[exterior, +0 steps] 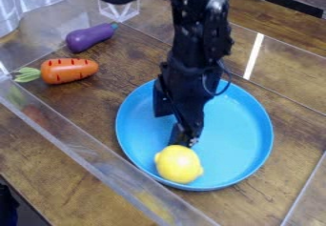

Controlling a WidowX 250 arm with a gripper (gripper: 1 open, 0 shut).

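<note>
The black gripper [189, 100] hangs over the blue bowl [234, 152], its fingers open and reaching down into it just behind a yellow lemon-like object [178, 165]. The lemon rests in the front part of the bowl, and nothing shows held between the fingers.
A toy carrot [67, 71] and a purple eggplant [91, 36] lie on the wooden table at the upper left, with a clear wire-like object [117, 9] behind them. A transparent edge runs along the lower left. The right side of the table is clear.
</note>
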